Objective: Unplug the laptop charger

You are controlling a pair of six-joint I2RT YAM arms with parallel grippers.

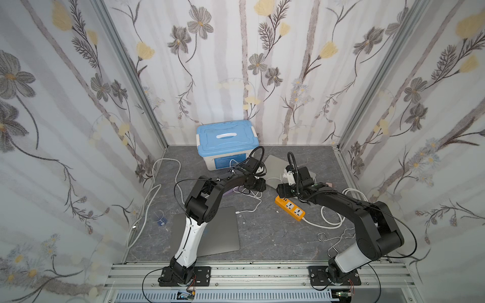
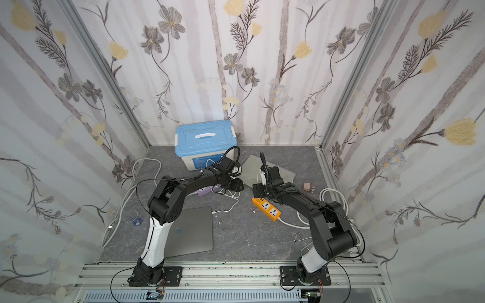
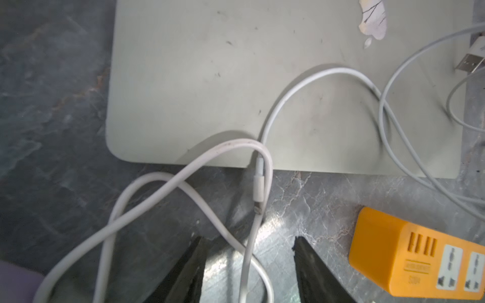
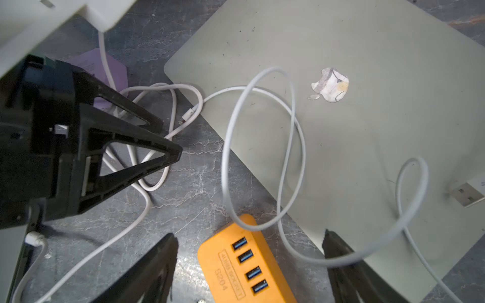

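My left gripper hangs over white cables, fingers apart with nothing held; a white cable (image 3: 248,252) runs beneath between its tips, and a small white connector (image 3: 258,186) lies just above, at the edge of a silver laptop (image 3: 212,85). My right gripper stands open above an orange power strip (image 4: 240,272), empty. A second laptop (image 1: 212,237) lies at front left with a white charging plug (image 4: 35,238) at its side. A purple block (image 4: 108,75), partly hidden, sits among the cables near my left gripper.
A blue-lidded storage box (image 2: 204,136) stands at the back. A pink adapter (image 2: 308,186) lies to the right. Coiled white cables run along both sides. The front middle of the table is mostly clear.
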